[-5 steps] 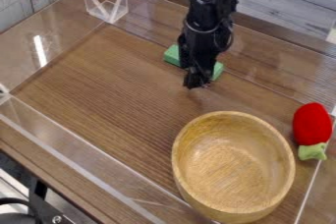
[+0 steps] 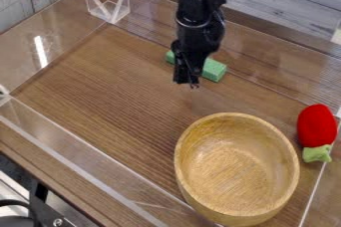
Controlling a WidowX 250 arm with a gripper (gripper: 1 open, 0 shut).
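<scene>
The black gripper [image 2: 186,73] reaches down from the top centre over a green rectangular block [image 2: 210,70] on the wooden table [image 2: 94,102]. Its fingers are at the block's left part and partly hide it. The gripper looks shut, and I see nothing clearly between its fingertips.
A yellow bowl [image 2: 236,171] stands at the bottom right. A red object [image 2: 316,123] with a green end lies at the right edge. A clear wire-like or plastic holder [image 2: 107,2] is at the top left. The table's left side is free.
The gripper has moved a little to the left, uncovering more of the green block's right part. The bowl and red object have not moved.
</scene>
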